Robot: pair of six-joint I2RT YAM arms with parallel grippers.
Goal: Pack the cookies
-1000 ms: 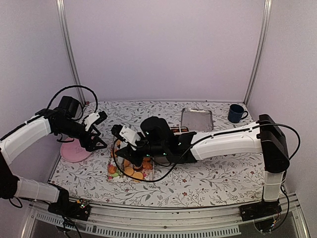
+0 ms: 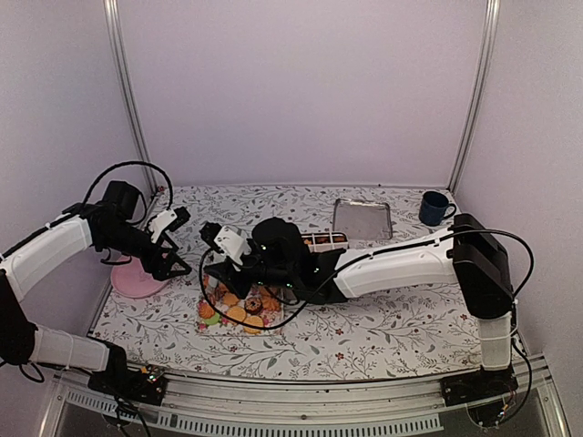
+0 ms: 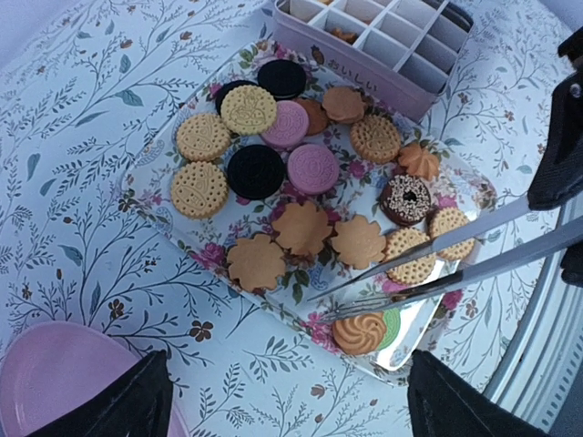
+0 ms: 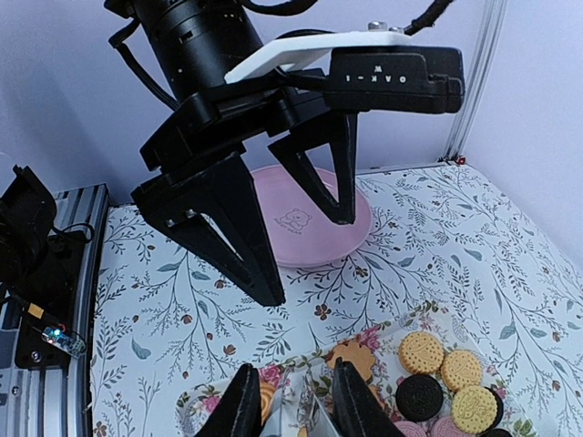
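Several cookies lie on a flowered tray (image 3: 196, 250), among them a swirl cookie (image 3: 359, 333), a sprinkled ring cookie (image 3: 405, 199) and dark cookies (image 3: 255, 172). My right gripper is closed around metal tongs (image 3: 474, 273). Their prongs stand apart over the near part of the tray, the tips close to the swirl cookie; no cookie shows between them. A divided box (image 3: 360, 59) stands at the tray's far side, partly behind the right arm in the top view. With fingers apart and empty, my left gripper hovers between the tray and a pink plate (image 2: 137, 279).
At the back stand a grey metal tray (image 2: 362, 219) and a dark blue mug (image 2: 435, 208). My right arm (image 2: 401, 267) stretches across the middle of the table. Free cloth shows at the front right.
The right arm and gripper have shifted left over the cookie tray. My left arm has moved only a little. The cookies show no clear change.
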